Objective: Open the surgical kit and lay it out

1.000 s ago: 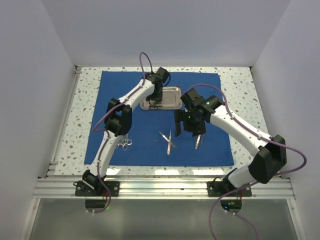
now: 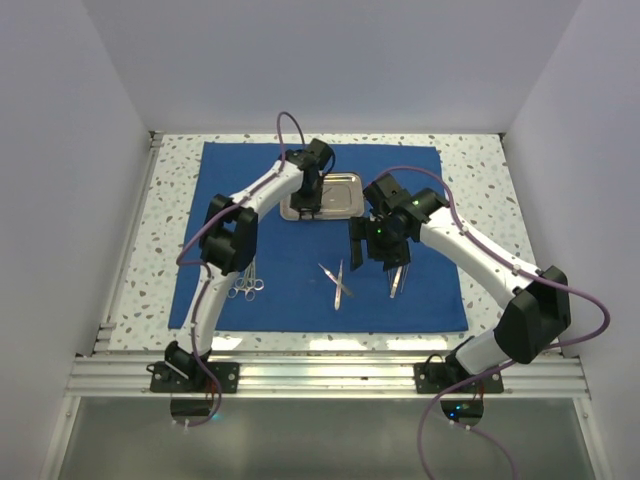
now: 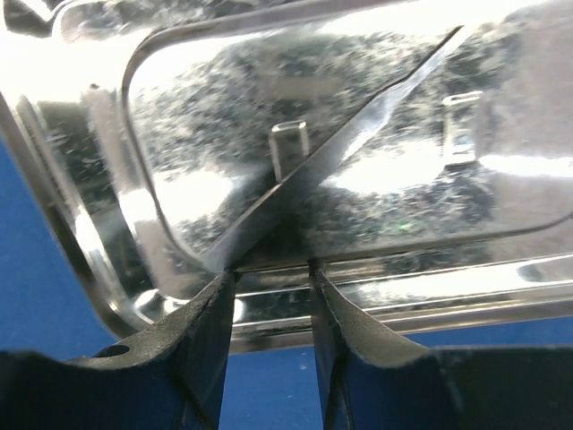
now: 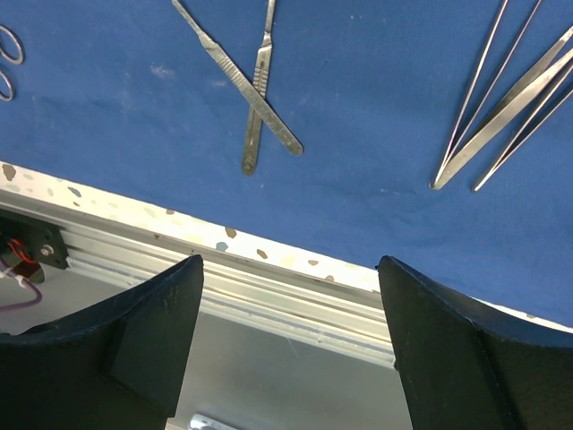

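In the left wrist view a slim metal instrument (image 3: 322,161) lies slantwise in the steel tray (image 3: 537,309). Its broad near end is close to the left finger of my left gripper, which is open over the tray's near wall with nothing between its fingers. From above, that gripper covers the left part of the tray (image 2: 348,196). My right gripper is open and empty above the blue cloth (image 4: 349,206). Ahead of it two scalpel handles (image 4: 255,103) lie crossed, with several tweezers (image 4: 501,116) to the right.
Several scissor-like instruments (image 2: 247,285) lie on the cloth's left side, near the left arm. Bare cloth (image 2: 285,300) separates them from the crossed scalpels (image 2: 338,287). A metal rail (image 2: 330,375) runs along the table's front edge.
Over the last second my left gripper and arm have shifted slightly to the left over the tray. The right arm has barely moved, and the laid-out instruments stay where they were.
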